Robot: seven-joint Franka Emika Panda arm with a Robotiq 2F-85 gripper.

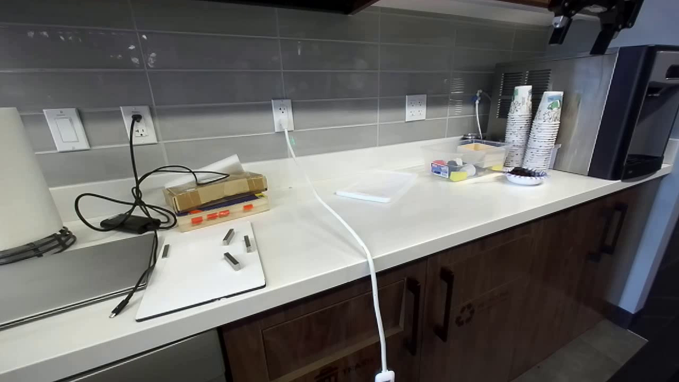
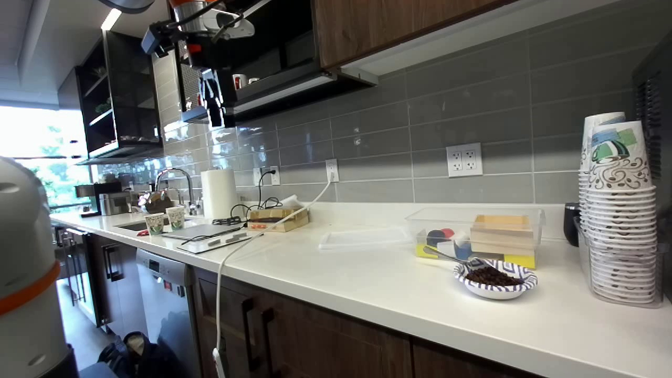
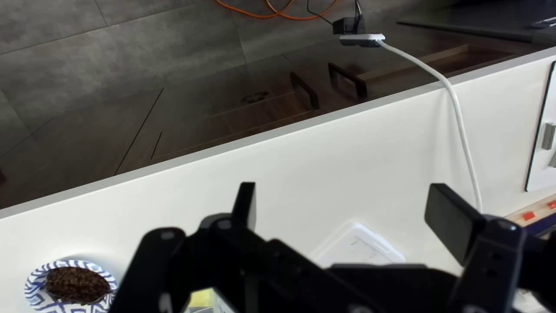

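High above the counter, my gripper stands open, its two dark fingers wide apart and nothing between them. It also shows at the top right of exterior view 1 as a gripper (image 1: 582, 41), clear of every object. A patterned bowl (image 2: 466, 284) of dark brown bits (image 2: 493, 276) sits on the counter, with a spoon (image 2: 441, 254) leaning out over its rim. Behind it stands a clear bin (image 2: 538, 233) holding several items. The translucent lid (image 1: 375, 188) lies flat on the counter, partly hidden by my gripper in the wrist view.
Two stacks of paper cups (image 1: 542, 137) stand near the steel machine (image 1: 582, 108). A white cord (image 1: 344, 223) crosses the counter and hangs over its edge. Several small metal blocks lie on a white board (image 1: 197, 280). The counter's middle front is clear.
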